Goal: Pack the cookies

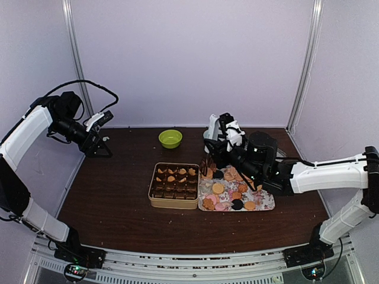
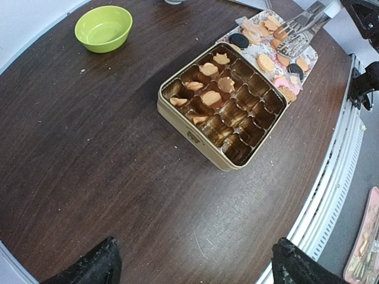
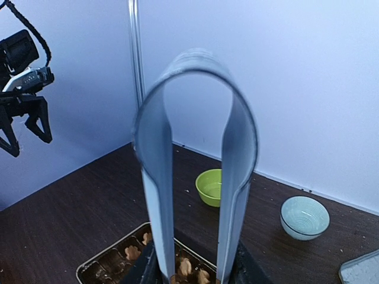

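The cookie tin with a gridded insert holds cookies in some compartments. To its right, a floral tray carries orange, pink and black cookies. My right gripper is raised over the area where tin and tray meet, holding pale tongs that fill the middle of the right wrist view. Their arms stand apart, and I see nothing held between them. My left gripper hangs open at the left, away from the tin, empty.
A green bowl stands at the back, a light blue bowl to its right. A clear tray lies at the back right. The table's far left is clear.
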